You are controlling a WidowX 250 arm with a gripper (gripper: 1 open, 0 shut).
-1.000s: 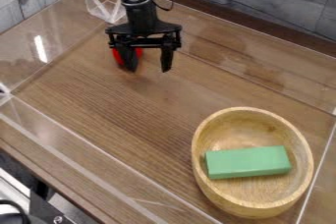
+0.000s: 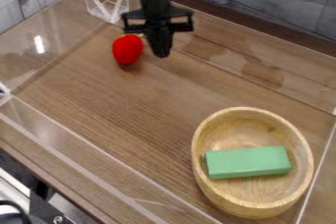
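My black gripper [image 2: 157, 26] hangs at the upper middle of the camera view, behind and right of a red rounded object [image 2: 128, 49] on the wooden table. Nothing shows between its small, blurred fingers; it looks shut, apart from the red object.
A pale wooden bowl [image 2: 223, 194] holding a green block [image 2: 249, 162] fills the lower right. A clear plastic piece [image 2: 108, 2] is at the back left. The middle and back right of the table are clear.
The arm has moved back, away from the camera, uncovering the red object it partly hid before. The bowl and green block have not moved.
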